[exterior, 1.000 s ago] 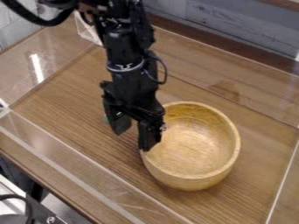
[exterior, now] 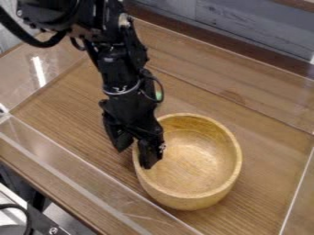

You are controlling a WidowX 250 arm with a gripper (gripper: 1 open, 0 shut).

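The black gripper (exterior: 132,145) hangs low at the left rim of a cream oval bowl (exterior: 196,161), its fingers at or just over the rim. Whether it is open or holds anything is hard to tell. A small green item (exterior: 159,95) shows partly behind the arm, beyond the bowl.
The bowl stands near the front edge of a wooden table (exterior: 245,110). Free wood surface lies to the left, behind and right. A grey plank wall (exterior: 245,32) runs along the back.
The bowl has shifted left and toward the camera. The arm has moved slightly left and down with it, and more of the green item now shows at its right.
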